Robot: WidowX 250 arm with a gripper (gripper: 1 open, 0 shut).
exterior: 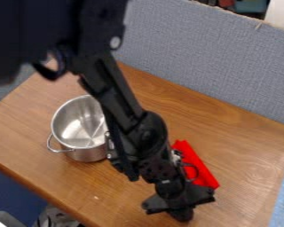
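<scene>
My black gripper (177, 204) is low over the front right of the wooden table, its fingertips pointing down at the surface; it looks shut, with nothing visible between the fingers. A red object (194, 160) lies right behind it, partly hidden by the gripper. The steel pot (71, 124) stands to the left, its right side partly behind my arm.
A light blue strip (283, 199) lies at the right edge of the table (227, 133). A grey padded wall runs along the back. The table's back right is clear; its front left edge drops to a dark blue area.
</scene>
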